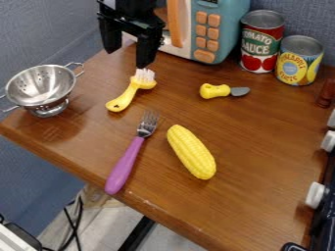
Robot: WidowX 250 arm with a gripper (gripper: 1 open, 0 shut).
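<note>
My black gripper (pixel 129 33) hangs at the top of the view, above a yellow brush (pixel 125 92) with pale bristles that lies on the wooden table. Whether the gripper is open or shut is hard to make out. A purple-handled fork (pixel 128 160) lies in front, with a yellow corn cob (pixel 191 150) to its right. A small yellow-handled utensil (pixel 217 91) lies right of the brush.
A steel colander (pixel 39 85) stands at the left edge. At the back are a blue toy microwave (pixel 209 29), a tomato can (pixel 261 42) and a yellow can (pixel 300 61). The table's right middle (pixel 268 137) is clear.
</note>
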